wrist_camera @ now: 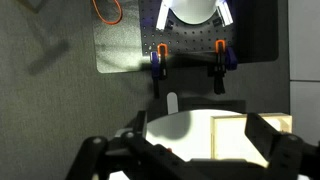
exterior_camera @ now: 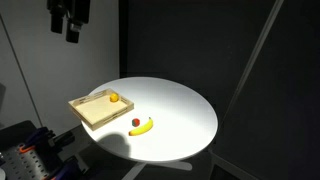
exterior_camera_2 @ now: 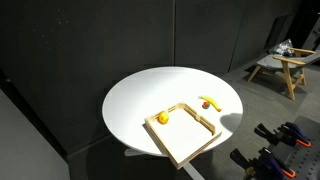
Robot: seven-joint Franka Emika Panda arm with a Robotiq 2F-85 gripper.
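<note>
High at the upper left of exterior view 1 hangs my gripper (exterior_camera: 65,33), well above the table, its two dark fingers apart. The wrist view also has the gripper spread wide, with nothing held between its fingers. A shallow wooden tray (exterior_camera_2: 180,154) sits on the white table; an orange round fruit (exterior_camera_2: 164,117) rests inside, near one corner. Outside the tray lie a yellow banana (exterior_camera: 141,128) and a small red round item (exterior_camera: 135,122), close together. Only part of the tray (wrist_camera: 212,140) shows in the wrist view; fruit cannot be made out there.
The round white table (exterior_camera: 180,103) has broad free room beyond the tray and fruit. A dark perforated mounting plate (wrist_camera: 180,46) lies beneath the camera. A wooden-armed chair (exterior_camera_2: 285,65) stands far off at the right.
</note>
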